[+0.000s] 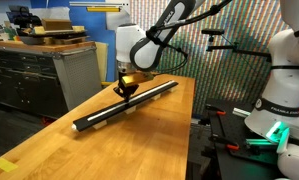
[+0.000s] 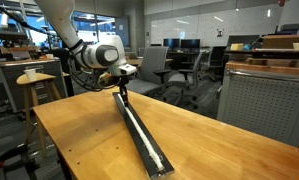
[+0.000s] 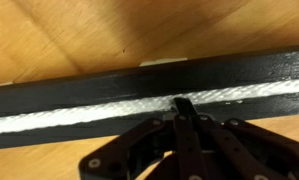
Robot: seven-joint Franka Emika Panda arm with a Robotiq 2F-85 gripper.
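Observation:
A long black channel [image 3: 84, 95] lies on the wooden table, with a white braided strip [image 3: 79, 115] along its length. The same channel [image 1: 94, 120] runs diagonally in exterior view 1, and its near end [image 2: 154, 158] shows in exterior view 2. My dark gripper is shut, its fingertips over the white strip; whether they touch or pinch it cannot be made out. From outside, the gripper [image 1: 126, 92] points down at the channel's middle part, small and dark against it.
Bare wooden table [image 1: 129, 150] lies on both sides of the channel. A grey cabinet [image 2: 264, 98] stands beyond the table, with office chairs [image 2: 187, 82] behind. At the right of exterior view 1 is the white arm base [image 1: 274, 122].

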